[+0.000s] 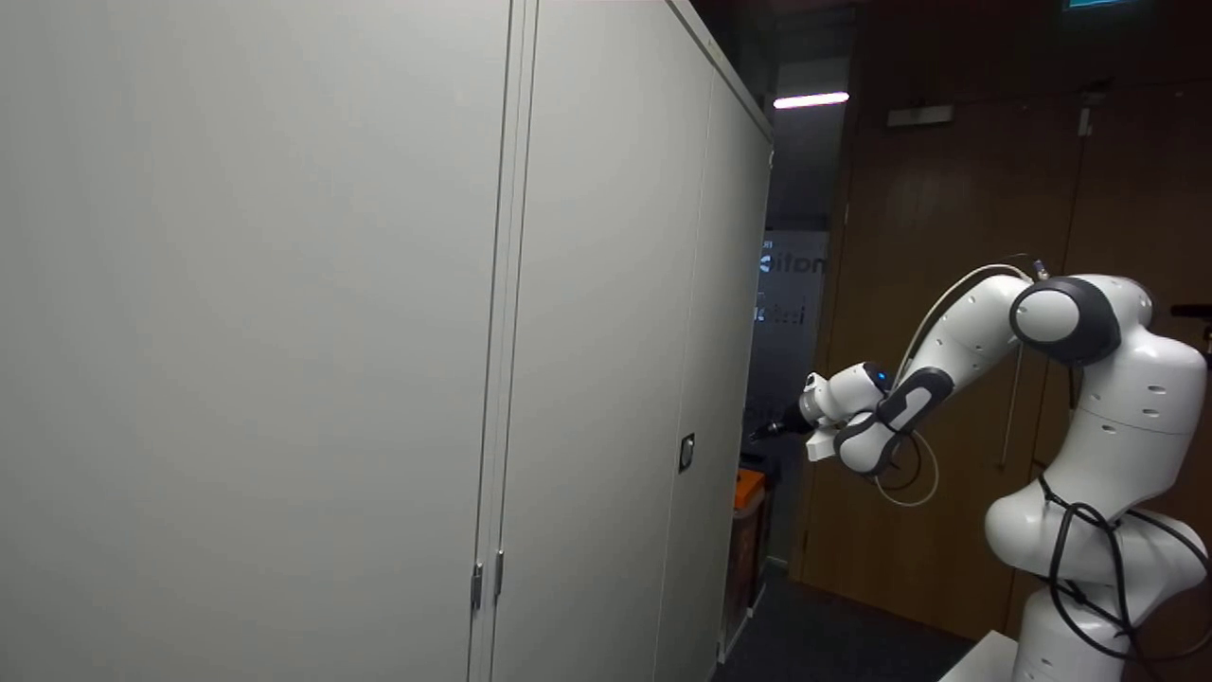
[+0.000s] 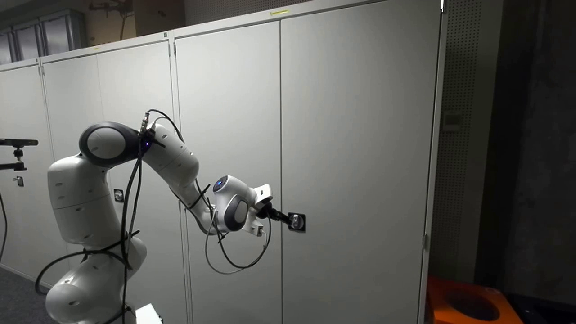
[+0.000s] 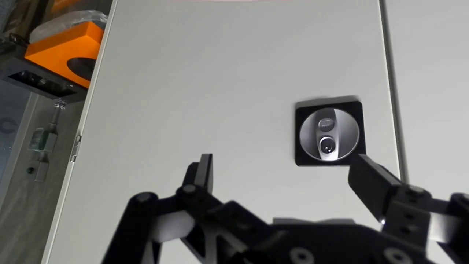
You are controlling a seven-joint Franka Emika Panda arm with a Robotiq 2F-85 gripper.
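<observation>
A round silver latch knob (image 3: 328, 134) in a square black plate sits near the edge of a closed grey cabinet door (image 3: 220, 88). My gripper is open in the wrist view, its fingers wide apart with the latch knob showing beyond the gap between them, near the right finger. The knob appears above and left of the right finger (image 3: 373, 184), toward that side of the opening. In exterior view 2 the gripper (image 2: 289, 218) overlaps the latch plate (image 2: 300, 227), while exterior view 1 shows the gripper (image 1: 758, 434) held off from the cabinet front.
A vertical seam (image 3: 391, 79) runs beside the latch, with another door panel past it. Beyond the cabinet's hinged side stands an orange-topped bin (image 2: 470, 302). Cables (image 2: 254, 264) hang from the arm. Open air lies between arm and cabinet.
</observation>
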